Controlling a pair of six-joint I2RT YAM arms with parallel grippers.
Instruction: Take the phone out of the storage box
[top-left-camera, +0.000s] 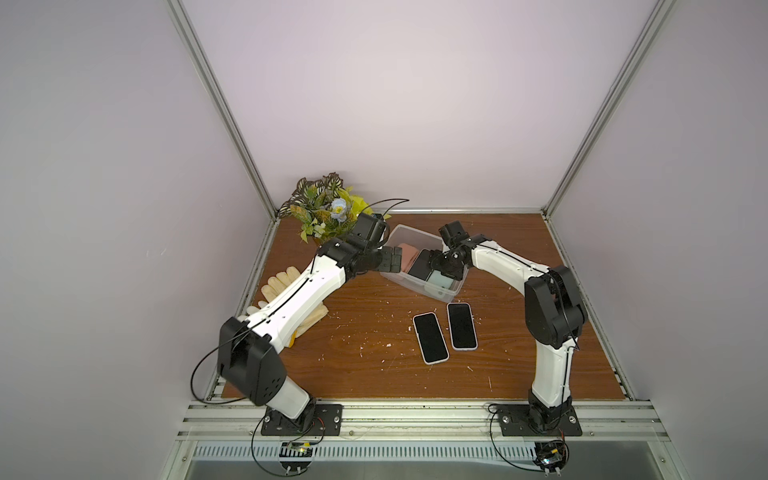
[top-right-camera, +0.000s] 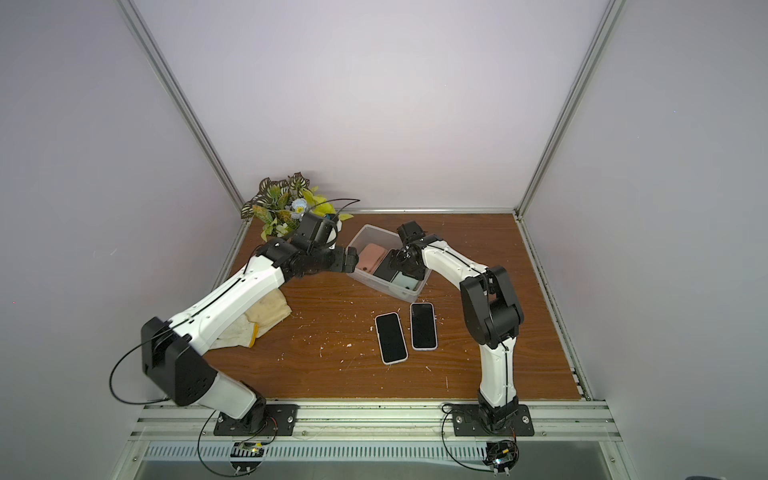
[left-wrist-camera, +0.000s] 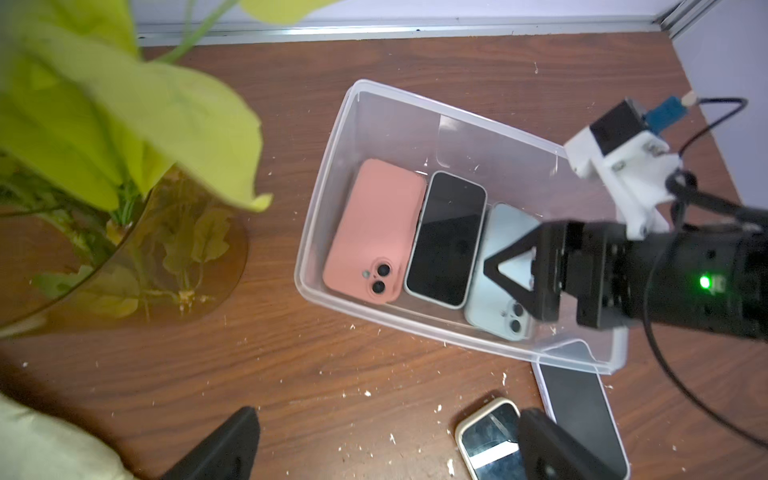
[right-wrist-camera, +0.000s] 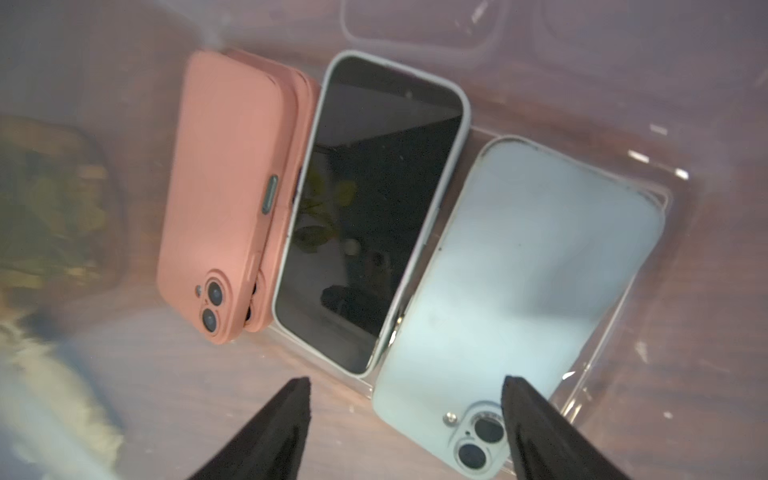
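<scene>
The translucent storage box (left-wrist-camera: 325, 200) holds stacked pink phones (right-wrist-camera: 216, 184), a black-screened phone (right-wrist-camera: 368, 208) in a light case, and a pale blue phone (right-wrist-camera: 512, 280) with its camera side up. My left gripper hangs open above the table at the box's left, its fingers empty. My right gripper is open over the box's right part, above the pale blue phone, with nothing between its fingers.
Two phones (top-left-camera: 430, 337) lie in front of the box. A vase with flowers (top-left-camera: 328, 208) stands at the back left, gloves (top-left-camera: 280, 288) at the left. The middle front-left table is fairly clear.
</scene>
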